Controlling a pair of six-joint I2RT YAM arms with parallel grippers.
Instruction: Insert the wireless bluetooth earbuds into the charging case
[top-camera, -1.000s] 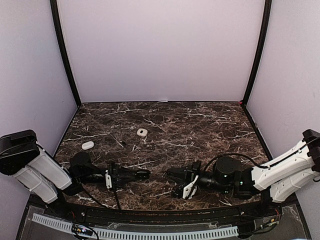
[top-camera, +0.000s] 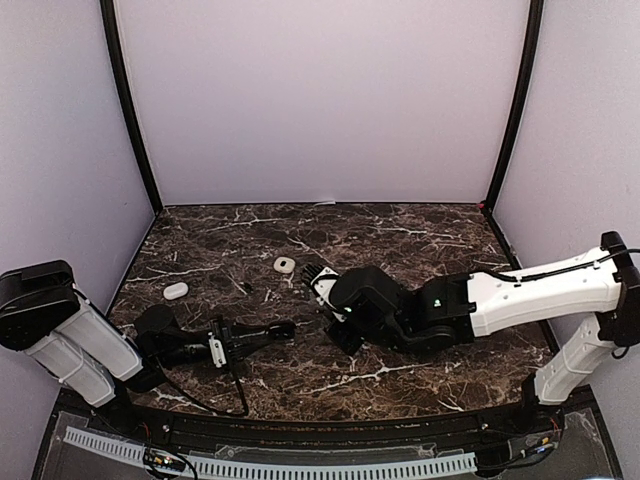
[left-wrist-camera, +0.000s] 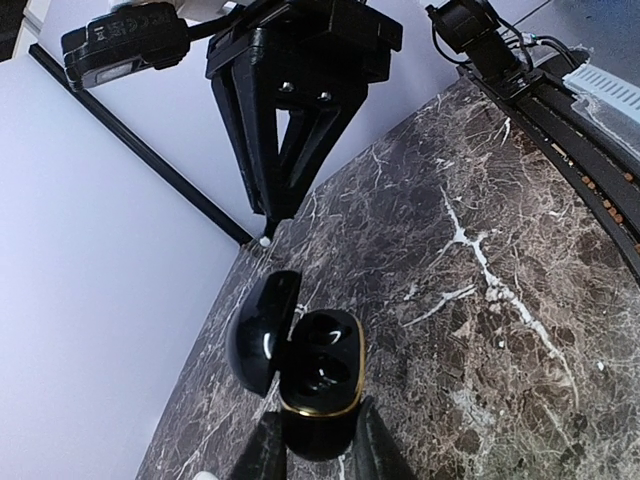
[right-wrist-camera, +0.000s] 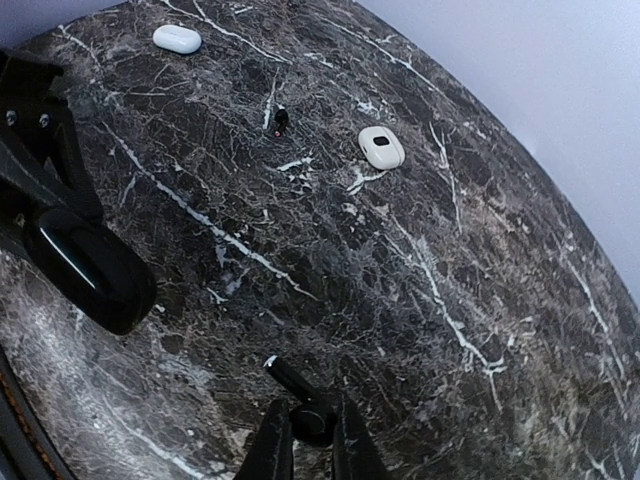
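My left gripper is shut on the black charging case (left-wrist-camera: 322, 375), holding it above the table. The case's lid (left-wrist-camera: 262, 335) stands open, and two dark hollows show inside. Beyond the case in the left wrist view, my right gripper points downward, apart from it. That gripper is shut on a black earbud (right-wrist-camera: 290, 378) whose stem has a pale tip and sticks out past the fingers (right-wrist-camera: 352, 445). A second small dark earbud (right-wrist-camera: 281, 121) lies on the table, also visible in the top view (top-camera: 245, 287).
A white square-like case (right-wrist-camera: 382, 148) and a white oblong case (right-wrist-camera: 177, 39) lie on the marble table (top-camera: 420, 235). The table's back and right parts are clear. A white ridged strip (top-camera: 270, 467) runs along the front edge.
My right gripper has swung towards the back of the table and slightly left, turning with the earbud. The left gripper and its case have shifted only slightly.
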